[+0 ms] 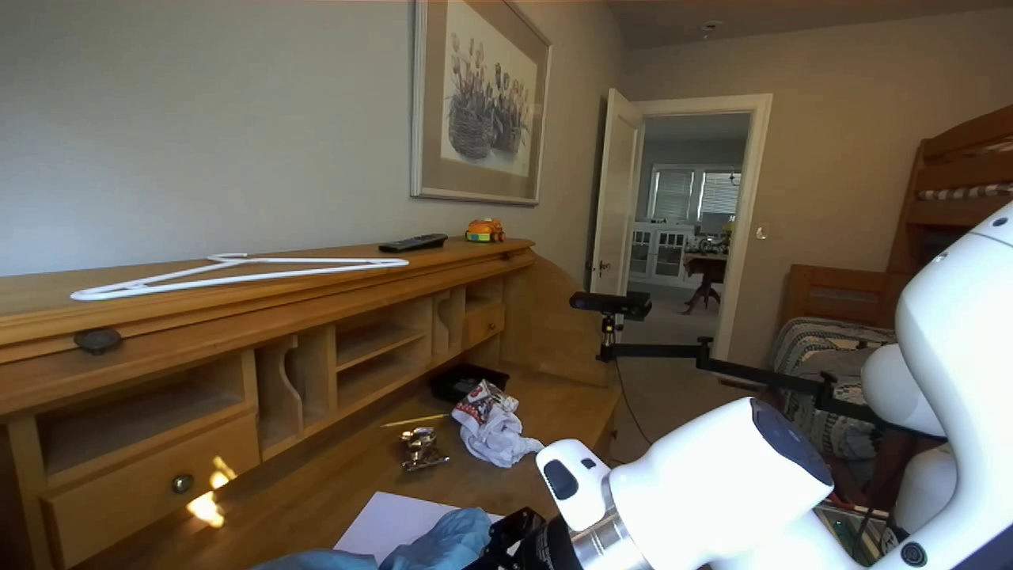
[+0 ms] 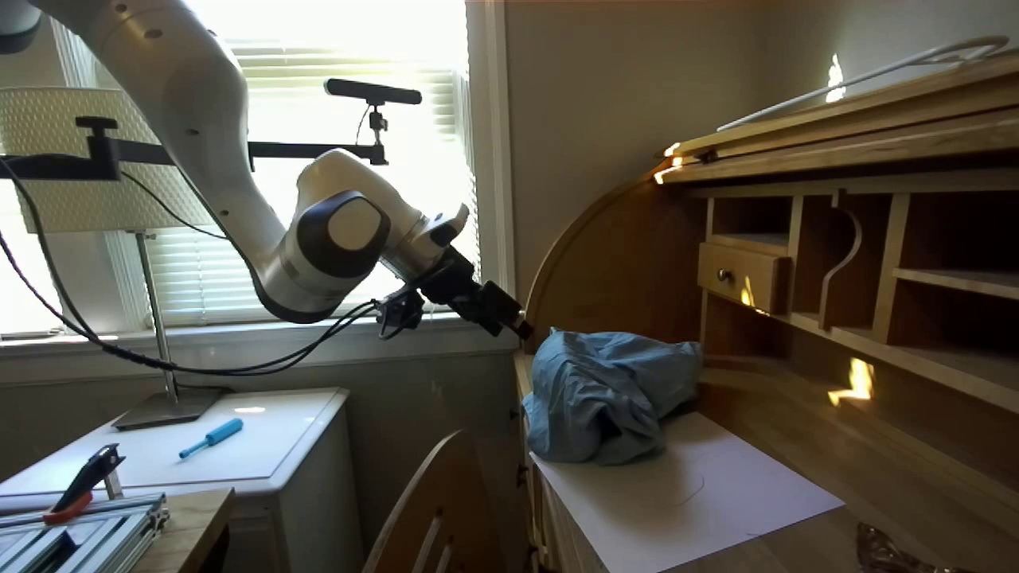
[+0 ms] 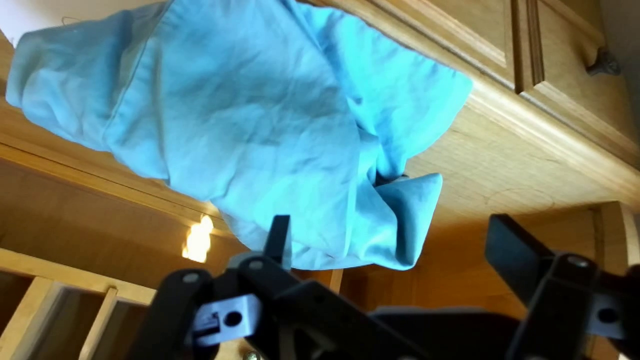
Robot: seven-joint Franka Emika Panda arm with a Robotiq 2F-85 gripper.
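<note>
A crumpled light-blue cloth (image 2: 611, 387) lies heaped on the desk, partly over a white sheet of paper (image 2: 707, 496). In the wrist view the same cloth (image 3: 258, 126) fills the upper middle, one corner hanging near the desk's front edge. My gripper is open, its two black fingers wide apart with no cloth gripped between them. From the side, the gripper (image 2: 516, 325) hangs just above and left of the cloth, by the desk's front edge. In exterior view 1 the cloth (image 1: 446, 541) shows only in part at the bottom edge, and the fingertips are hidden.
A white hanger (image 1: 237, 274), a black remote (image 1: 413, 243) and a toy truck (image 1: 485, 231) rest on the desk's top shelf. Further along the desktop are a white crumpled cloth (image 1: 495, 437) and a shiny metallic object (image 1: 419, 448). A chair back (image 2: 435, 511) stands before the desk.
</note>
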